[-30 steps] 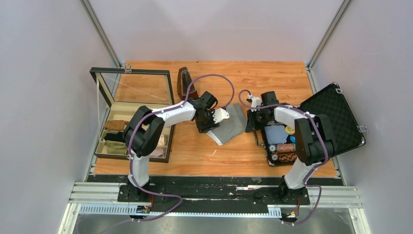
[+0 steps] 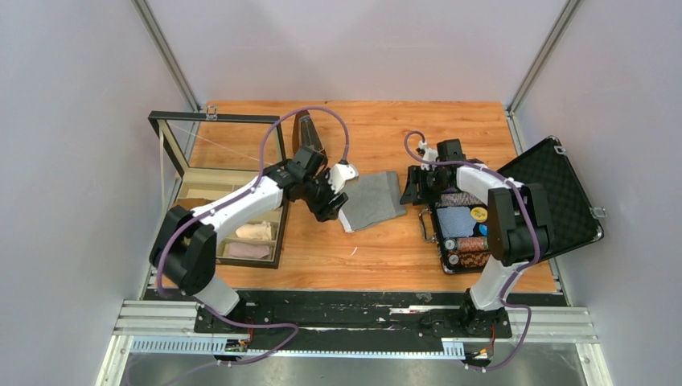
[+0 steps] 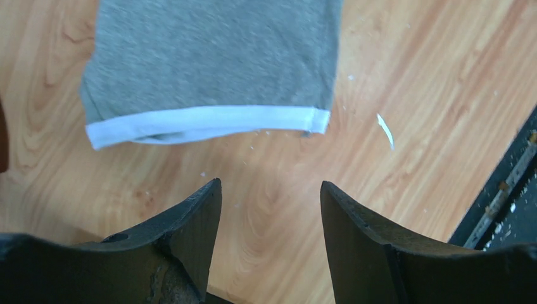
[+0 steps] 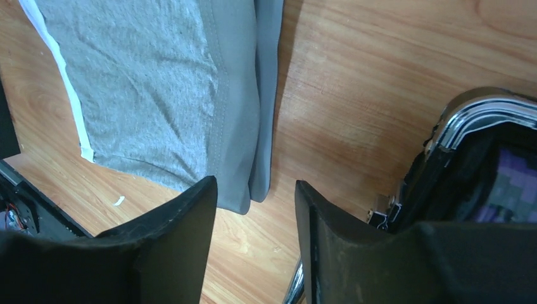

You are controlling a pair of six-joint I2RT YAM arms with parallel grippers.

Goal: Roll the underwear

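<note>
The grey underwear point(image 2: 375, 199) lies folded into a rough rectangle on the wooden table, between my two arms. Its white edge point(image 3: 209, 121) faces my left gripper, which is open beyond that edge with bare wood between its fingers. On the other side, a double grey hem point(image 4: 242, 120) runs along the cloth. My right gripper hovers over the near corner of that hem. Its fingers point(image 4: 195, 215) stand apart, and the hem's corner shows in the gap between them, not gripped.
An open suitcase point(image 2: 445, 259) with rolled clothes stands right of the cloth, its handle point(image 2: 424, 225) close to the right gripper. At the left is a compartmented box point(image 2: 277, 251) with its lid frame up. A dark brown case point(image 2: 306, 133) stands behind. Table in front is clear.
My left gripper has drawn back leftward off the cloth, uncovering its white edge. The underwear has turned slightly to lie straighter. The right gripper has shifted slightly by the hem.
</note>
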